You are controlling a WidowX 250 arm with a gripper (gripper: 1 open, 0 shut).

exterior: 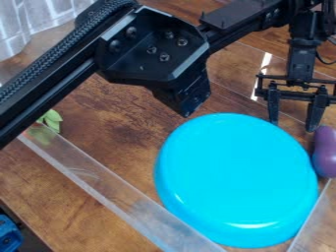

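Observation:
My gripper (294, 106) hangs at the upper right, open, its two black fingers apart with nothing visible between them. Just below it, at the right edge, lies a purple object (324, 150), perhaps an eggplant. A large bright blue round plate or lid (234, 179) fills the lower middle, below and left of the gripper. My black arm crosses the top of the view and hides part of the table behind it.
Clear plastic edges (105, 192) run along the lower left and lower right of the wooden table. A small green leafy item (50, 120) sits at the left, a blue object (7, 234) at the lower left corner, and a whitish translucent item (27, 25) at the top left.

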